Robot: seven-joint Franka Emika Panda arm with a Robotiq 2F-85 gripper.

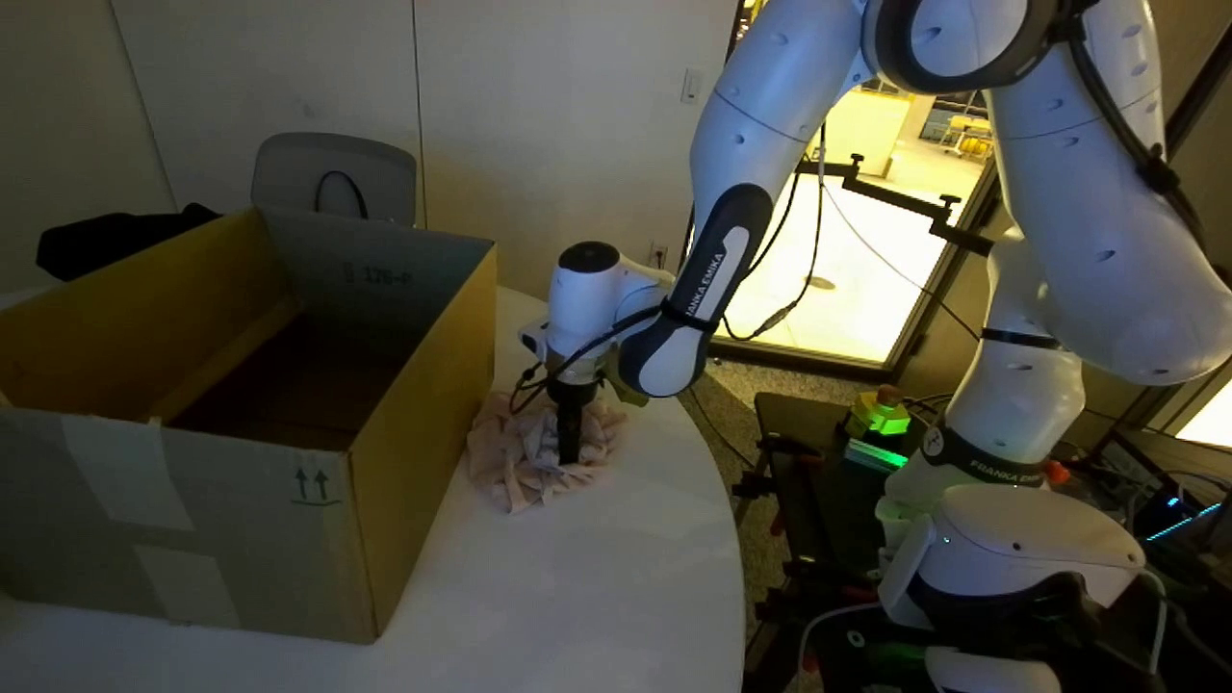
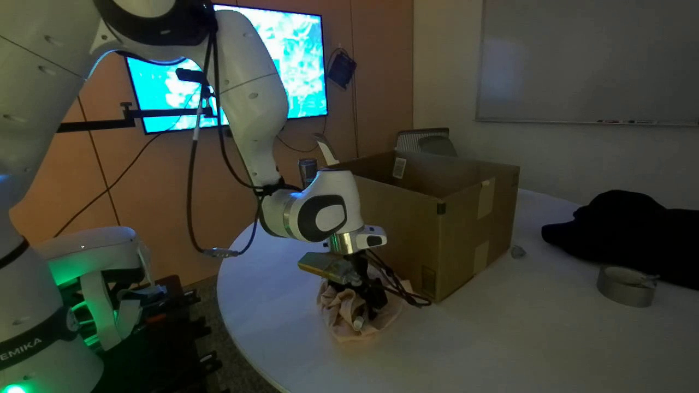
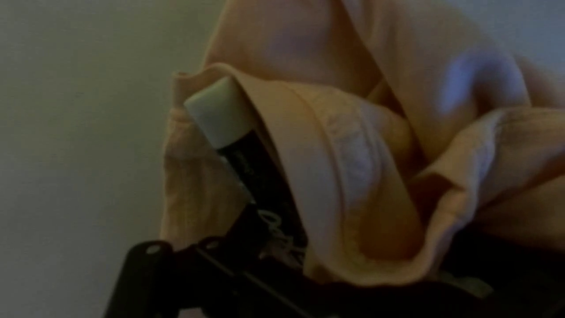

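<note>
A crumpled pale pink cloth [image 1: 508, 456] lies on the white table beside the cardboard box. My gripper [image 1: 569, 452] points down into its folds, open. In the wrist view, a marker-like stick [image 3: 222, 114] with a white end and a dark, lettered body pokes out of the cloth [image 3: 328, 153]. Its lower part runs down beside a dark gripper finger [image 3: 249, 228]; whether the finger touches it I cannot tell. The second finger is mostly lost in shadow at the lower right. Exterior view 2 shows the gripper [image 2: 372, 301] low over the cloth [image 2: 341, 311].
The tall open cardboard box [image 1: 422, 450] stands close to the cloth on the table. A roll of tape [image 2: 626, 288] and a black garment [image 2: 629, 229] lie farther off. Bare table [image 1: 577, 601] stretches in front of the cloth.
</note>
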